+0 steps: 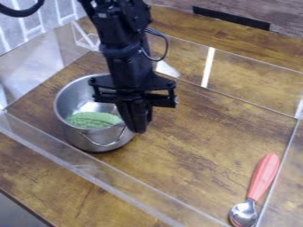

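My black gripper (140, 116) hangs over the right rim of a steel pot (81, 135), its fingertips pointing down and close together, with nothing visible between them. A green oblong item (92, 119) lies inside the pot, left of the gripper. Part of the pot's back and right side is hidden behind the gripper body.
An ice-cream scoop with a pink handle (263, 176) lies at the right front on the wooden table (201, 151). Clear plastic walls (109, 190) border the area. The table's middle right is bare.
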